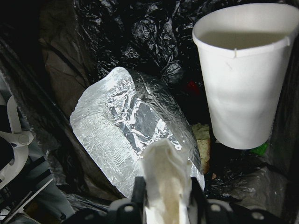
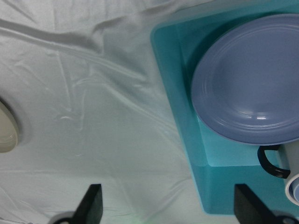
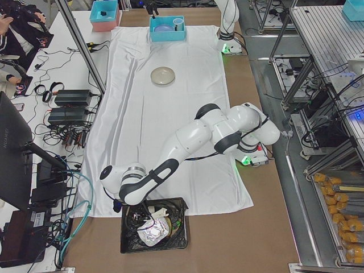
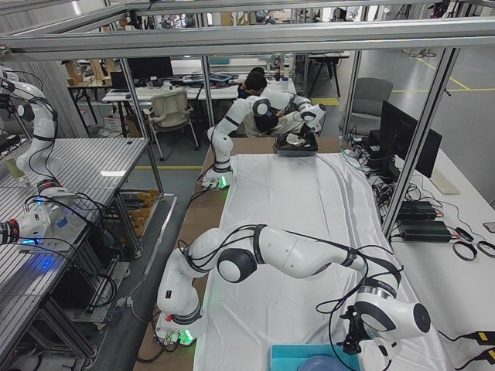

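Note:
My left gripper is over a black bag-lined bin (image 3: pixel 127 242), a crumpled white paper piece (image 1: pixel 166 172) between its fingers. Below lie crumpled foil (image 1: pixel 112 126), a bread-like scrap (image 1: pixel 202 140) and a white paper cup (image 1: pixel 240 93). My right gripper is open above the cloth at the edge of a turquoise tub (image 2: pixel 215 182), which holds a blue plate (image 2: pixel 245 79) and a mug (image 2: pixel 292 158) with a black handle.
A beige plate (image 3: pixel 162 75) sits on the white cloth (image 3: pixel 182 187), whose middle is largely clear. A monitor, cables and black boxes line a side table; a metal rack stands on the other side.

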